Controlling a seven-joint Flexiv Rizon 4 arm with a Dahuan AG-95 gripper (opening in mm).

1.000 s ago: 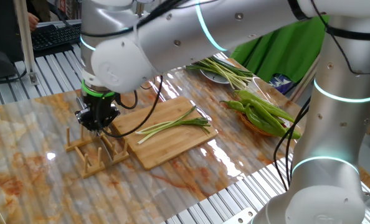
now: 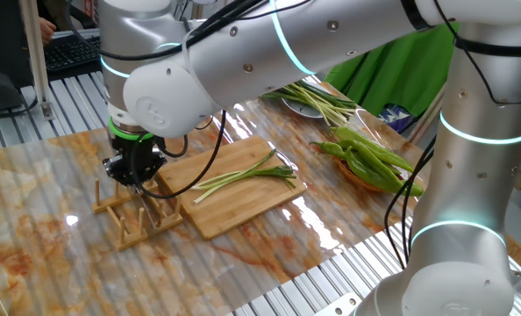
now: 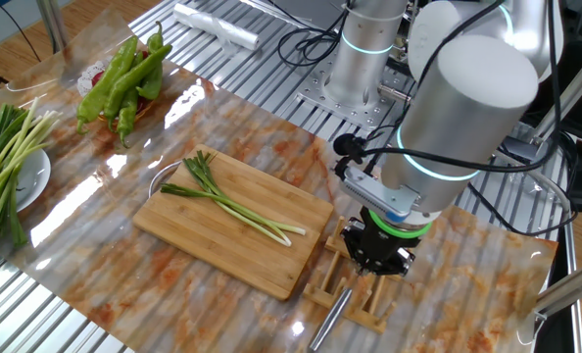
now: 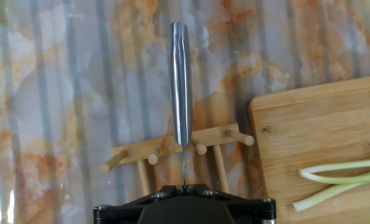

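Note:
A knife with a silver metal handle [image 4: 180, 84] lies along the middle of the wrist view, its handle pointing away from my gripper. The thin blade runs back between the black fingertips, which are close together on it; most of the blade is hidden. In exterior view 2 the same handle [image 3: 331, 319] slants out from under the gripper [image 3: 365, 267]. Below the gripper is a wooden rack with upright pegs [image 2: 143, 224]. Whether the blade still touches the rack cannot be made out.
Beside the rack lies a wooden cutting board [image 3: 262, 270] with several spring onions [image 3: 234, 207] on it. Green peppers [image 2: 366, 162] fill a basket farther off, near a plate of more green onions [image 2: 317, 101]. The marble tabletop in front of the rack is clear.
Over the last second the arm and gripper have shifted slightly left in exterior view 1, staying over the rack. The rack, board and vegetables have not moved.

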